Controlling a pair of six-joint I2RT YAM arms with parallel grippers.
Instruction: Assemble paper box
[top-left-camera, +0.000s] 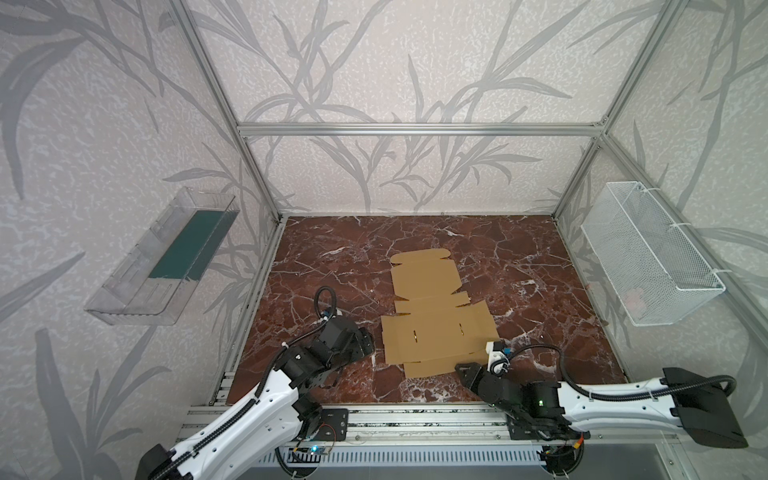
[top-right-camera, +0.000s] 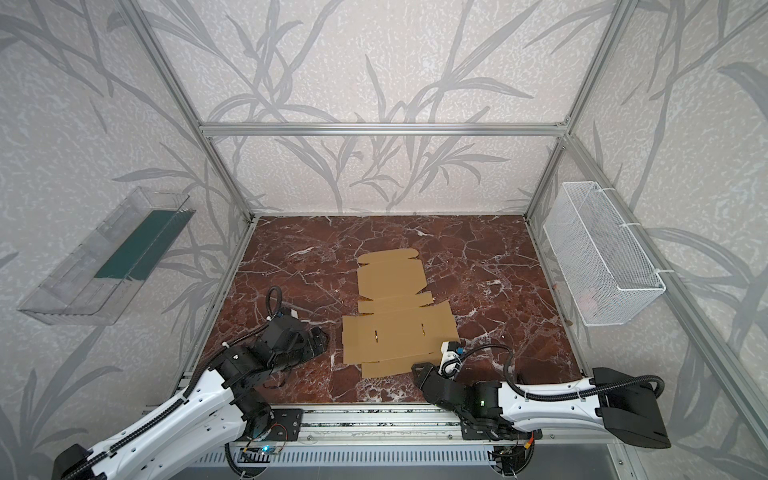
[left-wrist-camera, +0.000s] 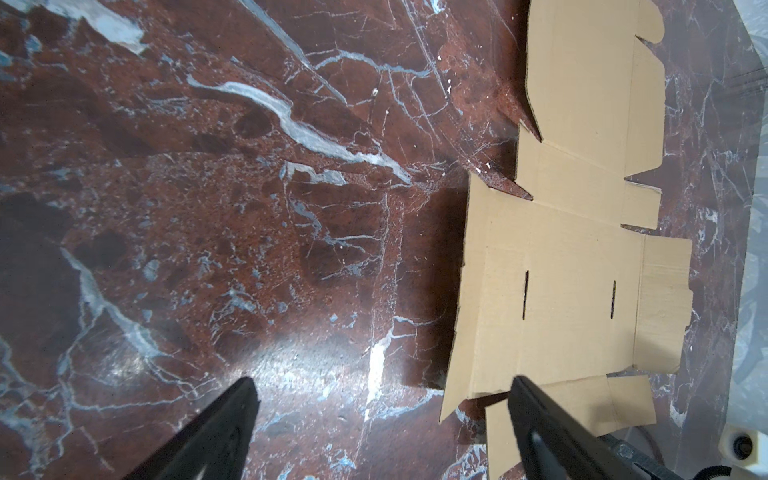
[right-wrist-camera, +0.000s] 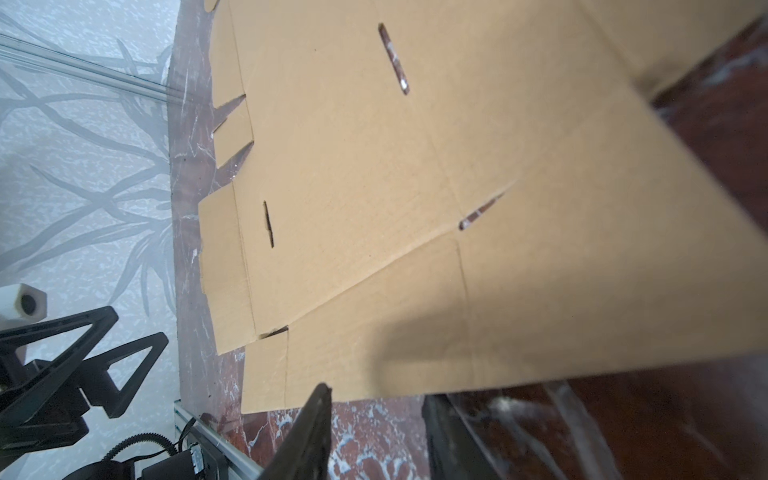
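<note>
A flat, unfolded cardboard box blank (top-left-camera: 436, 328) lies on the marble table, its lid panel toward the back and slots in the middle panel. My right gripper is low at the blank's front edge, its fingers part open with nothing clearly between them; in the top views its tip (top-right-camera: 424, 369) is at the front-right flap. My left gripper hangs over bare table just left of the blank, open and empty.
A clear bin with a green bottom (top-left-camera: 188, 244) hangs on the left wall, a white mesh basket (top-left-camera: 652, 256) on the right. The table (top-left-camera: 312, 248) is clear behind and beside the blank.
</note>
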